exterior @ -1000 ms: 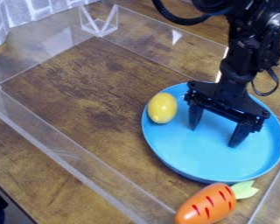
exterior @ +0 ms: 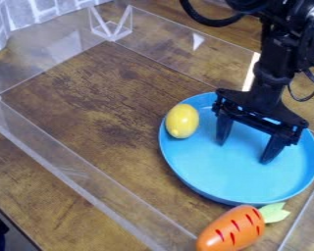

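A black robot gripper (exterior: 245, 132) reaches down from the top right, its fingers spread low over the blue plate (exterior: 232, 176), open with nothing visible between them. A yellow egg-shaped object (exterior: 183, 121) rests on the plate's left side, apart from the gripper. Below the plate, at the bottom right, lies an orange toy carrot (exterior: 231, 229) with a pale green top.
The wooden floor (exterior: 87, 93) to the left of the plate is clear. Transparent strips or walls run along the left and top, with a clear bracket-like piece (exterior: 110, 27) near the upper edge.
The gripper has shifted slightly to the right. The plate, yellow object and carrot look unchanged.
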